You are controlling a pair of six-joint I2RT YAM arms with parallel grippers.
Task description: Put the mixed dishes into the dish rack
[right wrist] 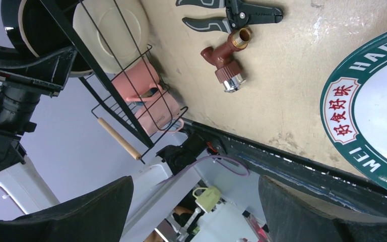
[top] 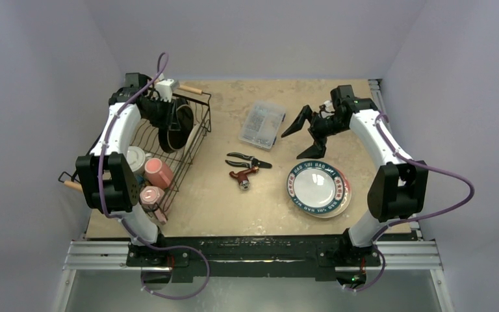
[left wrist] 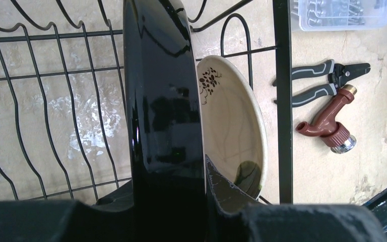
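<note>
In the dish rack (top: 188, 169) on the left, my left gripper (top: 169, 117) is shut on a black dish (left wrist: 164, 111) standing on edge, beside a cream patterned dish (left wrist: 232, 121). Pink mugs (top: 158, 174) and a white cup (top: 136, 158) sit in the rack's near part. My right gripper (top: 297, 140) is open and empty, above the table, just behind stacked plates (top: 316, 186), the top one white with a green rim.
Wire strippers (top: 250, 161), a brown tap fitting (top: 243, 176) and a clear parts box (top: 262, 124) lie on the middle of the table (top: 234, 214). The front middle is clear.
</note>
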